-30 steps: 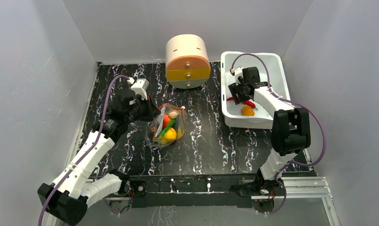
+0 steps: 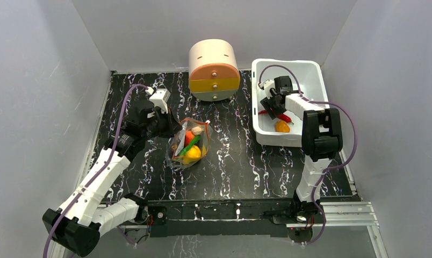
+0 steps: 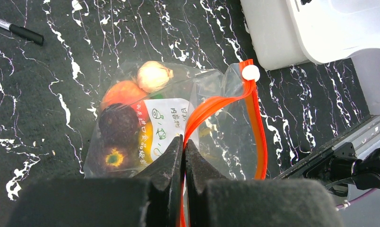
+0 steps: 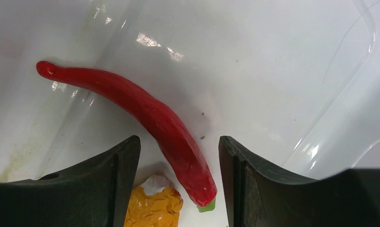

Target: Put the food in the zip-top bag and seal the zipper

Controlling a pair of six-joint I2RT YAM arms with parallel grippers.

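Observation:
My left gripper is shut on the orange-rimmed edge of the clear zip bag (image 3: 235, 137), whose mouth gapes open beside the fingers. Inside the bag are a pale onion (image 3: 153, 76), an orange-red item (image 3: 124, 93), a dark eggplant (image 3: 118, 124), a yellow pepper (image 2: 192, 153) and a green item (image 2: 190, 144). My right gripper is open inside the white bin (image 2: 281, 138). Between its fingers lies the thick end of a red chili (image 4: 167, 125), not gripped. The orange crumpled food piece (image 4: 156, 204) is near the left finger.
A white slider (image 3: 250, 73) sits at the zipper's far corner. Left of the bag, a black marker (image 3: 27, 34) lies on the dark marbled table. A drawer cabinet (image 2: 214, 70) stands at the back; table between bag and bin is clear.
The right gripper has lowered toward the chili, which lies between its open fingers. The left arm stays nearly still, holding the bag edge.

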